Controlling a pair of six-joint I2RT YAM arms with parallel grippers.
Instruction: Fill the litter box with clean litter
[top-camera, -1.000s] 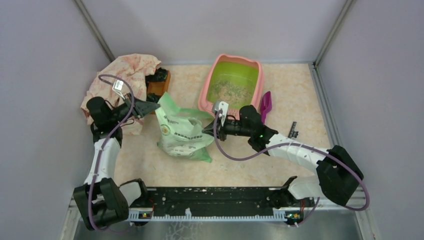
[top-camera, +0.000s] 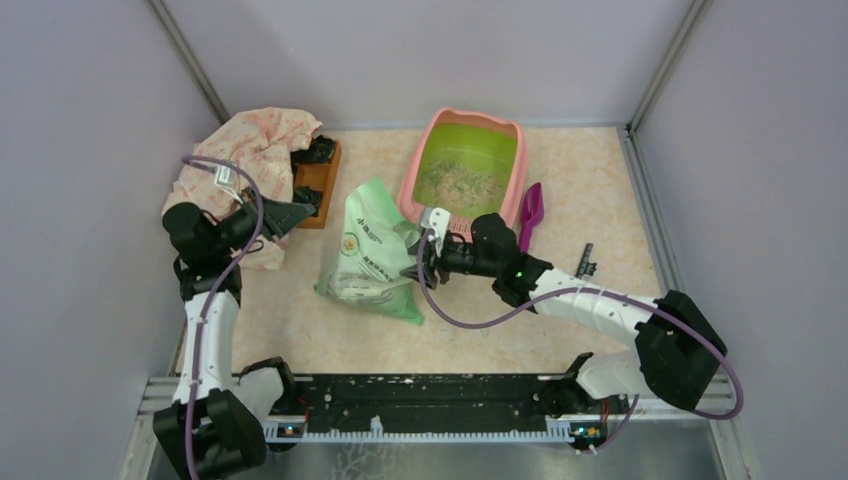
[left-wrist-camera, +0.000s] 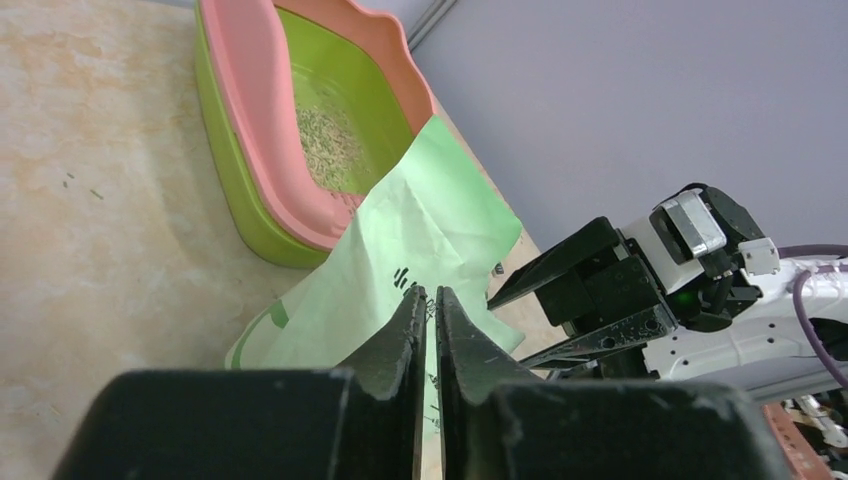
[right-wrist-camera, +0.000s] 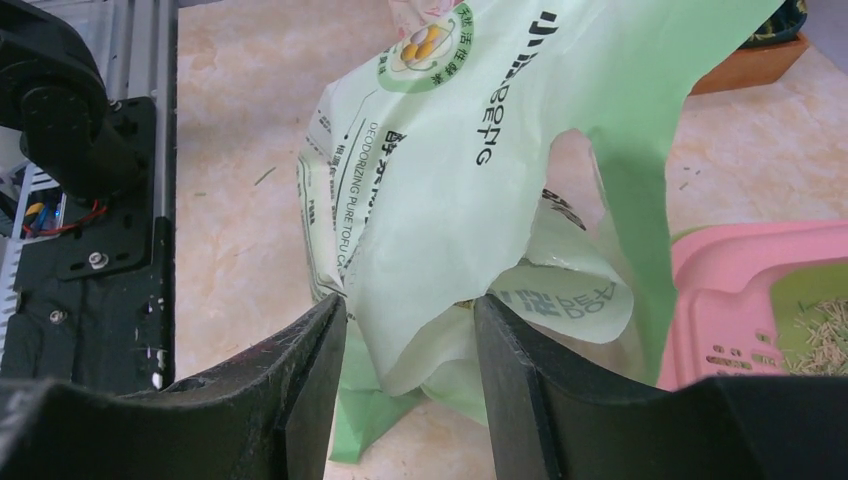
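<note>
The green litter bag stands slumped in the middle, its top flap upright, printed side visible in the right wrist view. The pink-rimmed green litter box behind it holds a thin patch of litter. My left gripper is left of the bag, apart from it; its fingertips are close together in the left wrist view, the flap beyond them. My right gripper is at the bag's right side; in the right wrist view its fingers stand apart around the crumpled edge, grip unclear.
A purple scoop lies right of the box, a dark tool in front of it. An orange tray with black plastic and a pinkish cloth are at back left. The front of the table is clear.
The bag's top has swung right and upright, away from my left gripper, which no longer touches it. My right gripper has shifted slightly left.
</note>
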